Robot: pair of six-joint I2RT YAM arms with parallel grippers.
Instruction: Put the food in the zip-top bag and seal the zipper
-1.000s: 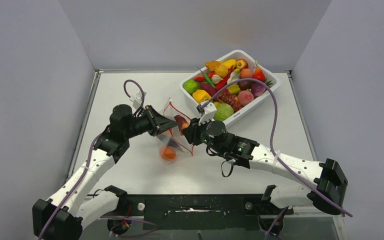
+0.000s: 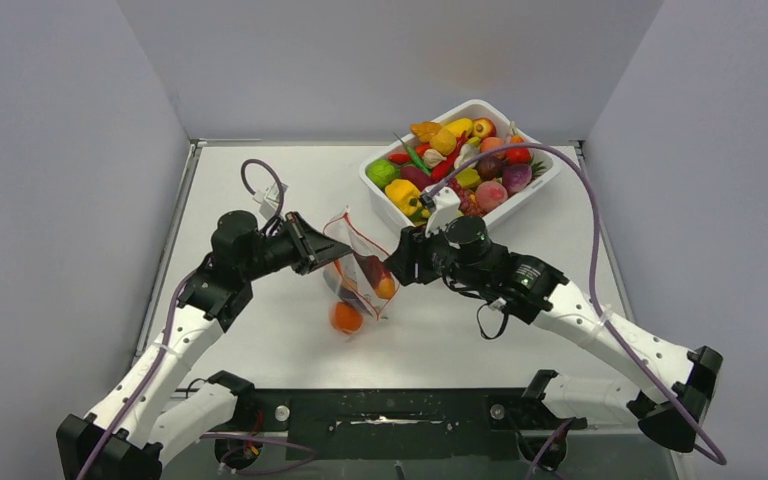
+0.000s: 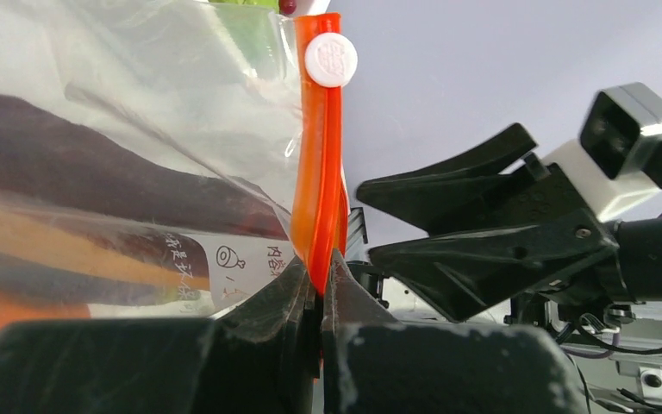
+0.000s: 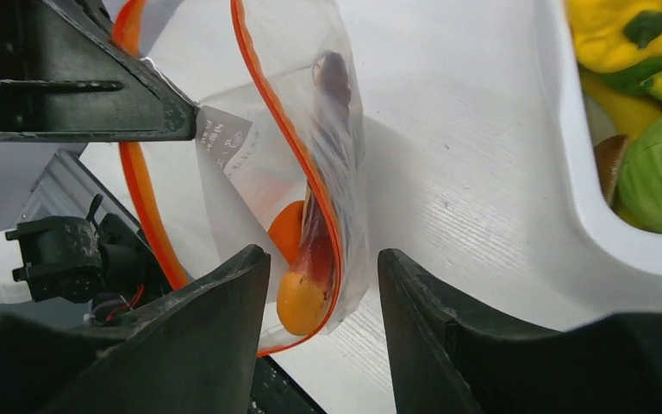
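The clear zip bag [image 2: 360, 270] stands mouth open toward the right, food inside: a long brown item with an orange end [image 4: 302, 297] and an orange round item [image 2: 346, 316]. My left gripper is shut on the bag's orange zipper edge [image 3: 315, 155], near the white slider [image 3: 330, 59]. My right gripper is part open just outside the bag's mouth, facing it, with nothing seen held between its fingers.
The white tray [image 2: 380, 200] of mixed fruit and vegetables stands at the back right, close behind the bag. The table [image 2: 470, 350] is clear at the front right and left.
My right gripper has pulled back to the right and up from the bag's mouth, where it was a second ago. My left gripper and the bag have shifted slightly.
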